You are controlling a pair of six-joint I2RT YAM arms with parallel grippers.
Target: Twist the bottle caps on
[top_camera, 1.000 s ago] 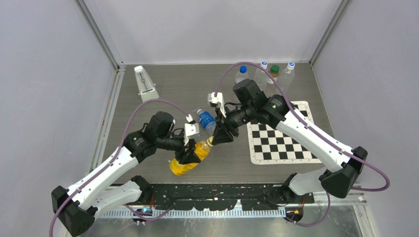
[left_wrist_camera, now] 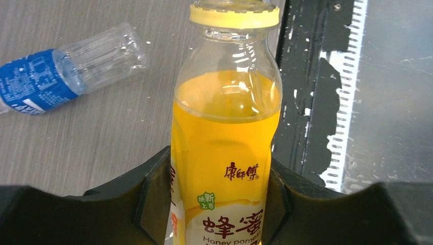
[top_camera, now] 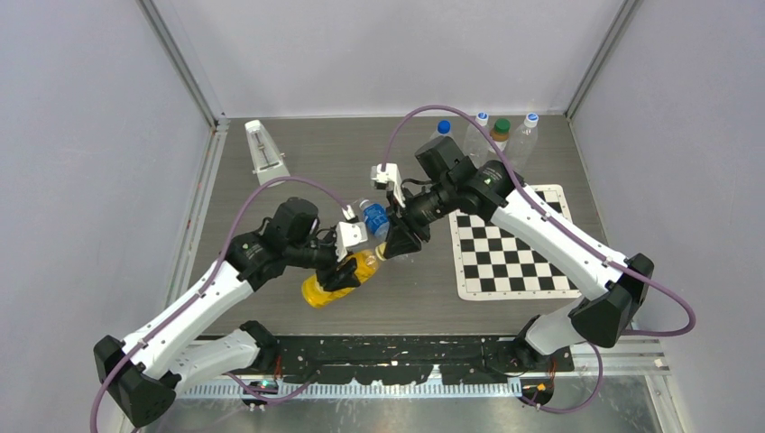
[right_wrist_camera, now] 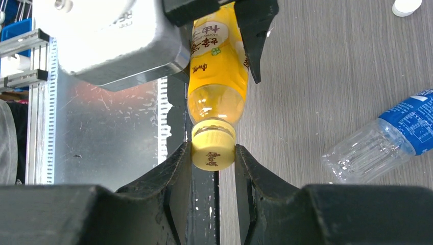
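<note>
A yellow juice bottle (top_camera: 317, 290) (left_wrist_camera: 222, 168) (right_wrist_camera: 217, 66) is held tilted above the table in my left gripper (top_camera: 341, 271), which is shut on its body. At the bottle's neck, my right gripper is shut on the yellow cap (right_wrist_camera: 213, 153), one finger on each side. In the left wrist view the yellow ring of the cap (left_wrist_camera: 234, 19) shows at the top of the bottle. A clear bottle with a blue label (top_camera: 375, 216) (left_wrist_camera: 38, 81) (right_wrist_camera: 411, 122) lies on its side just behind.
Several upright bottles (top_camera: 523, 144) stand at the back right. A chessboard (top_camera: 514, 284) lies at right, a white object (top_camera: 265, 149) at the back left. A small white round item (right_wrist_camera: 406, 6) lies on the table in the right wrist view.
Both grippers have shifted slightly left with the juice bottle between them, and its bottom end has risen toward the upper left in the top view.
</note>
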